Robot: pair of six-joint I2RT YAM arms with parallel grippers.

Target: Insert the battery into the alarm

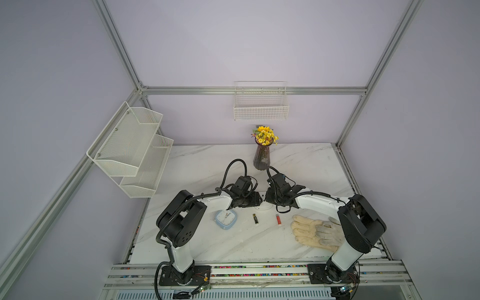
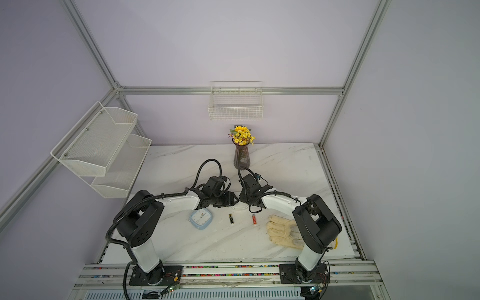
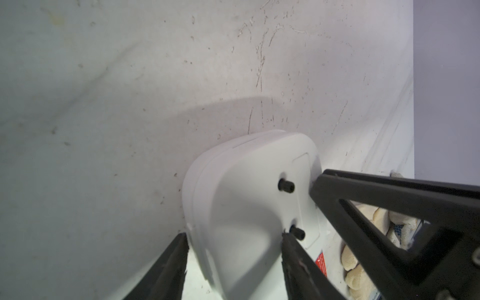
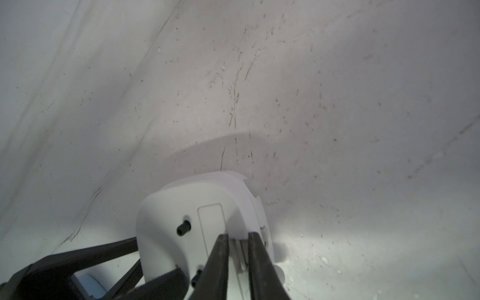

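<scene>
A white alarm body with two black knobs lies between both grippers near the table's middle. In the left wrist view my left gripper straddles its near part, fingers part open around it. In the right wrist view my right gripper has its fingertips over the body beside a rectangular panel; whether they grip anything is unclear. A black battery and a red battery lie on the table in front of the grippers.
A blue square clock lies by the left arm, work gloves at front right. A vase of yellow flowers stands behind. Mesh racks hang at left. The front middle of the table is mostly clear.
</scene>
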